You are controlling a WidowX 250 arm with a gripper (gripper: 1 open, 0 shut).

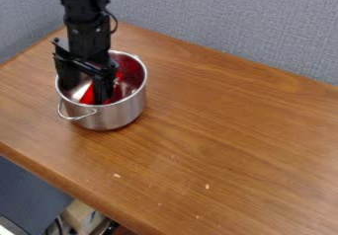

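A steel pot [119, 113] with a wire handle stands on the wooden table at the left. My black gripper [85, 73] reaches down into it from above, on the left side of the pot's interior. A red object [90, 95] lies inside the pot, partly behind the gripper. The fingers are open; their tips are partly hidden in the pot, and I cannot tell whether they touch the red object.
The wooden table [238, 140] is clear to the right and in front. Grey walls [238, 17] run along the back, and the table's edge drops away at the lower left.
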